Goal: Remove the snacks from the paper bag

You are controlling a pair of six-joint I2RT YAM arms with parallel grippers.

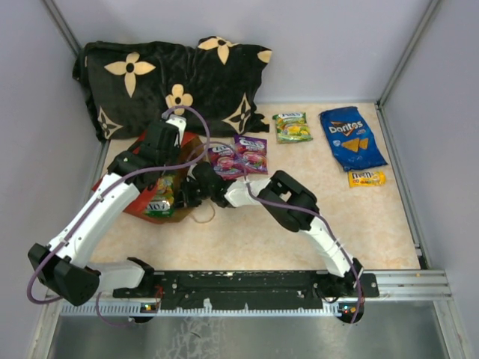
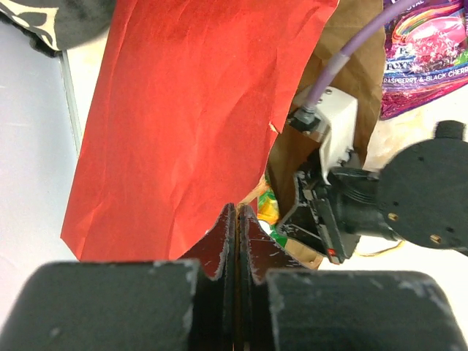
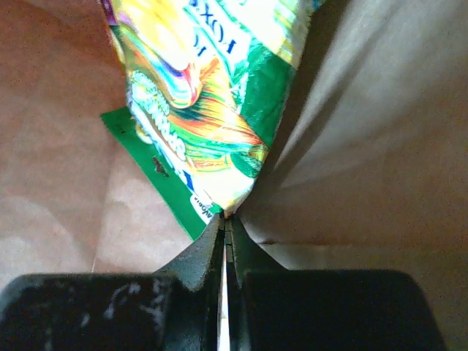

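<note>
The paper bag, red outside (image 2: 183, 110) and brown inside (image 3: 380, 131), lies at the left of the table. Inside it is a green, colourful Fox's snack packet (image 1: 159, 202) (image 3: 197, 110). My right gripper reaches into the bag, shut, its tips at the packet's lower corner; whether any of it is pinched between them is unclear. My left gripper is shut on the bag's rim, holding it and pointing toward the right gripper.
Two purple packets (image 1: 251, 153), a green packet (image 1: 292, 127), a Doritos bag (image 1: 352, 138) and a yellow M&M's packet (image 1: 366, 178) lie on the table. A dark cushion (image 1: 112, 82) stands behind. The front middle of the table is clear.
</note>
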